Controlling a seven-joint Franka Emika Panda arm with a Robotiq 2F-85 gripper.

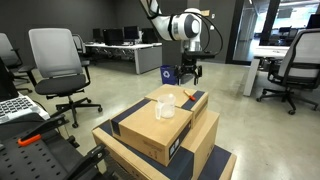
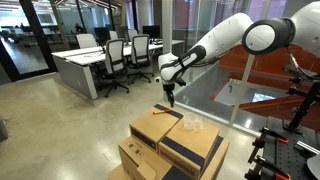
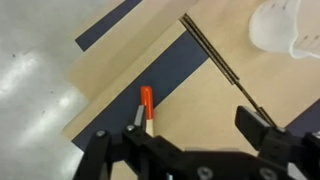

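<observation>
My gripper is open, its two dark fingers wide apart with nothing held between them. A marker with a red cap [image 3: 147,100] and white body lies on the boxes ahead of the fingers; its lower end is hidden behind the gripper. In exterior view 1 the gripper [image 1: 188,76] hangs above the far end of the boxes, over the red marker [image 1: 190,97] and apart from it. A translucent white cup [image 3: 282,28] stands at the upper right of the wrist view, and exterior view 1 shows this cup [image 1: 165,107] nearer the camera.
Cardboard boxes with dark tape [image 1: 155,131] form the raised surface, with floor beyond their edges. A thin dark gap in the cardboard lies between marker and cup. Office chairs [image 1: 60,68] stand farther off. Bare box top lies around the marker.
</observation>
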